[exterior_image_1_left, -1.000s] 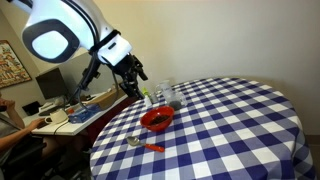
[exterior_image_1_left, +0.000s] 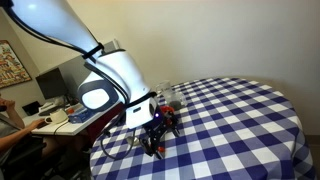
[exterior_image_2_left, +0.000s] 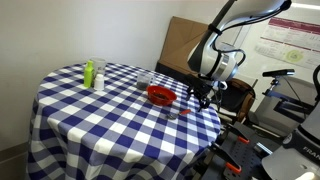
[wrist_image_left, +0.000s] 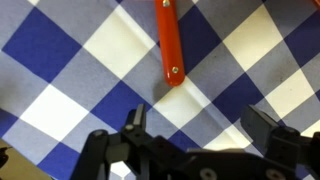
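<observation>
A red handle (wrist_image_left: 170, 42) with metal rivets lies on the checkered cloth, running off the top of the wrist view. My gripper is open, its dark fingers apart with only cloth between them, and the handle's near end lies ahead of the gap. In exterior view 1 the gripper (exterior_image_1_left: 161, 143) is low over the table and hides most of the handle. Exterior view 2 shows the red handle (exterior_image_2_left: 184, 112) near a grey metal piece (exterior_image_2_left: 172, 114), perhaps its head; the gripper (exterior_image_2_left: 205, 100) is beside it on the robot's side.
A red bowl (exterior_image_2_left: 160, 96) stands close to the handle, mostly hidden by the arm in exterior view 1. Clear containers (exterior_image_2_left: 146, 78), a green bottle (exterior_image_2_left: 88, 75) and a white bottle (exterior_image_2_left: 99, 83) stand farther off. Much of the cloth-covered table (exterior_image_1_left: 235, 125) is free.
The arm has come down from high above the table, past the bowl, to a low position over the red handle. The bowl and handle show no clear movement.
</observation>
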